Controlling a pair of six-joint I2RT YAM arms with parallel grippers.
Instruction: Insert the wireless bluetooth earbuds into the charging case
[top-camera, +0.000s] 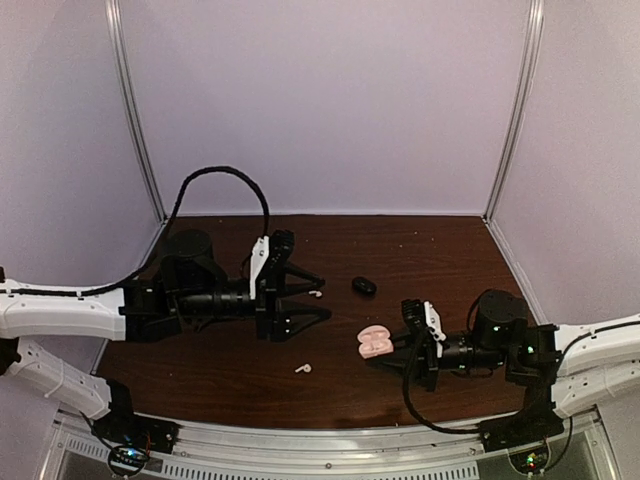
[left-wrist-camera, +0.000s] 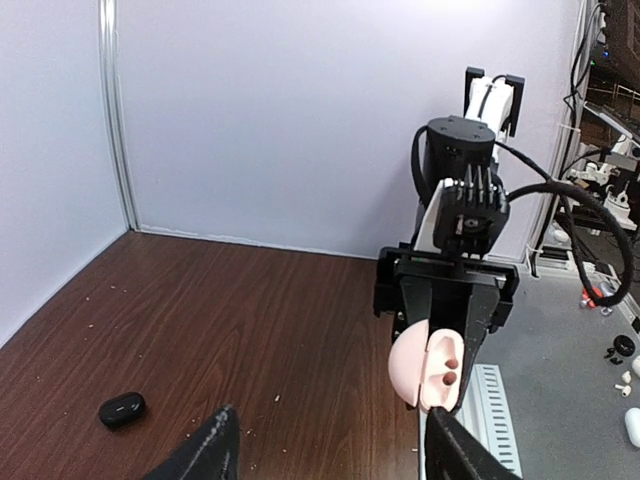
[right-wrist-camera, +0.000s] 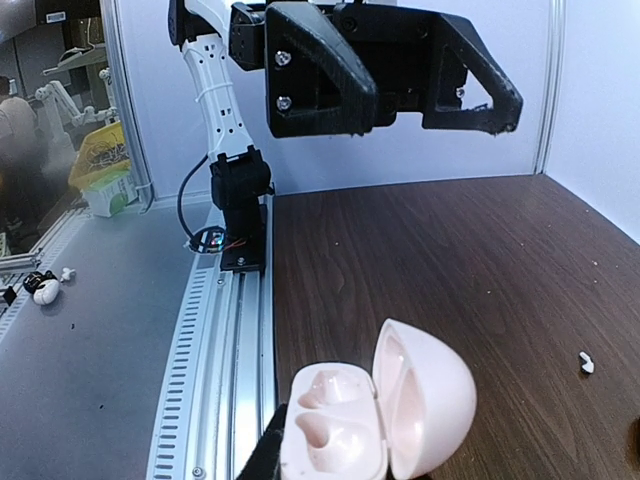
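The pink charging case (top-camera: 375, 341) is held above the table by my right gripper (top-camera: 392, 354), which is shut on it. Its lid stands raised; in the right wrist view the case (right-wrist-camera: 333, 425) shows two empty earbud hollows. My left gripper (top-camera: 322, 298) is open, nothing between its fingers, to the left of the case and apart from it. One white earbud (top-camera: 303, 368) lies on the table below and left of the case. Another earbud (top-camera: 316, 293) lies near the left gripper's upper finger, partly hidden in the top view.
A small black oval object (top-camera: 364, 286) lies on the brown table (top-camera: 440, 250) behind the case. The table's back part is otherwise clear. A metal rail (top-camera: 330, 455) runs along the front edge.
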